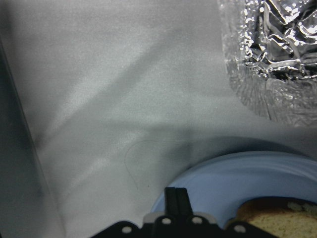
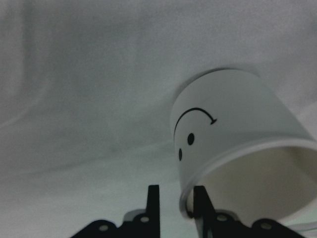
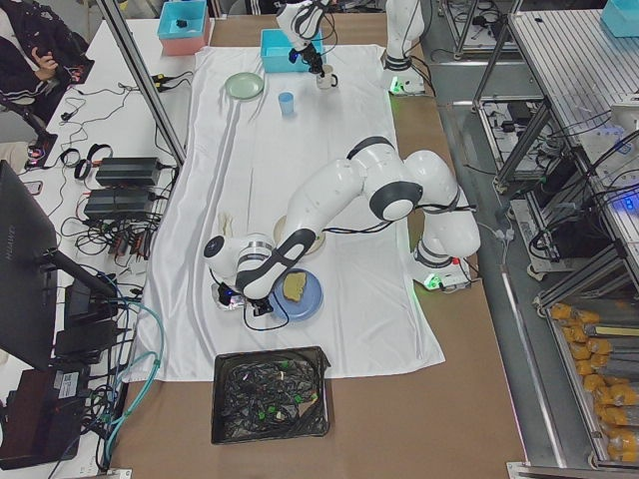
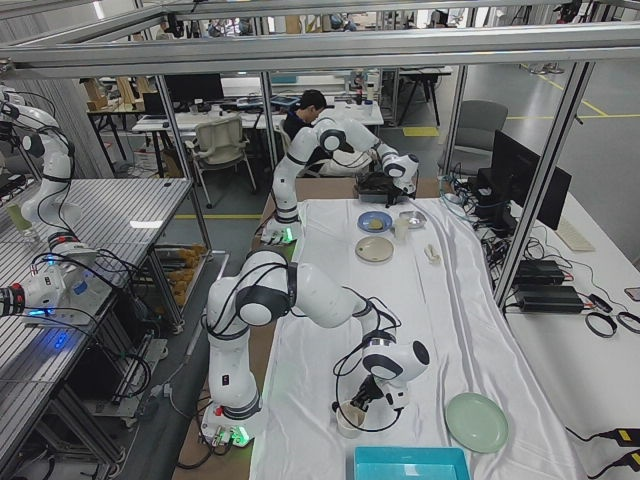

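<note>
In the left wrist view my left gripper is shut, nothing seen between its fingers, over the rim of a blue plate (image 1: pixel 213 178) holding a piece of bread (image 1: pixel 275 220); a foil tray (image 1: pixel 277 39) lies beside it. In the right wrist view my right gripper is open, straddling the rim of a white mug (image 2: pixel 233 109) with a smiley face, one finger inside it. Whether it touches the rim is unclear.
A black bin (image 3: pixel 270 394) sits past the cloth's edge. A green plate (image 4: pixel 476 421), a blue tray (image 4: pixel 410 462) and a blue cup (image 3: pixel 286 102) are near the right arm. The cloth's middle is largely clear.
</note>
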